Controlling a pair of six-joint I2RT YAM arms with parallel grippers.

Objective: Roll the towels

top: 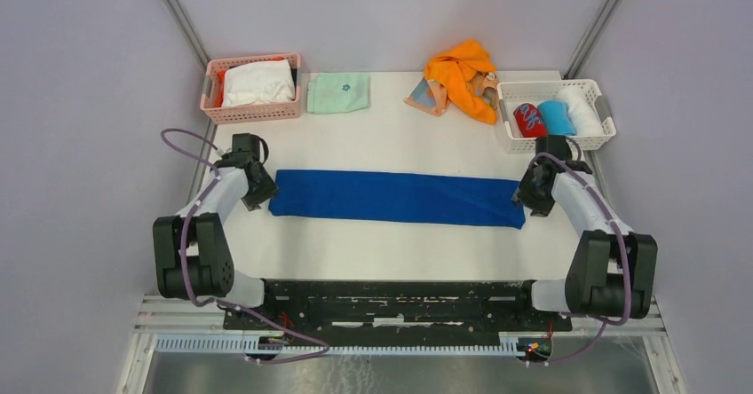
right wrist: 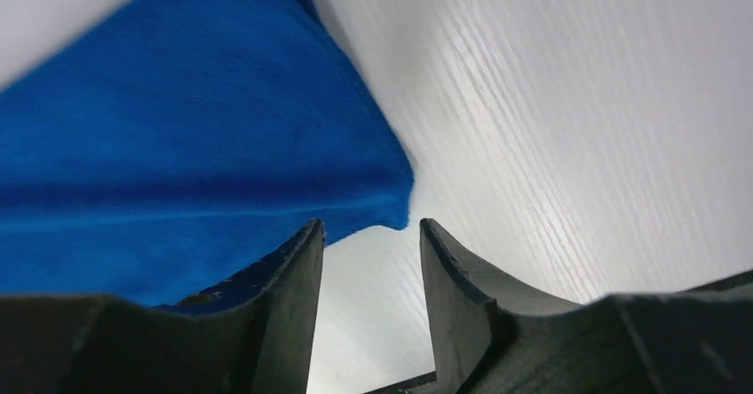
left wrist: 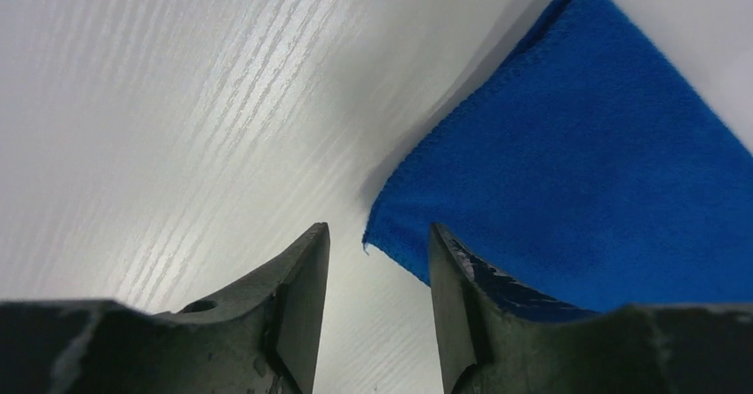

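Observation:
A blue towel (top: pixel 397 197) lies flat across the middle of the table as a long folded strip. My left gripper (top: pixel 257 200) is at its left end; in the left wrist view the towel's near corner (left wrist: pixel 384 225) shows beyond and between the parted fingertips, and nothing is gripped. At the right end stands my right gripper (top: pixel 526 206), open. In the right wrist view the towel's corner (right wrist: pixel 391 208) lies beyond the gap between its fingers, free of them. A crease runs along the towel near that corner.
Along the back are a pink basket (top: pixel 257 110) with a white towel, a folded green towel (top: pixel 337 93), a crumpled orange towel (top: pixel 466 70) and a white basket (top: pixel 519 145) holding rolled towels. The table in front of the blue towel is clear.

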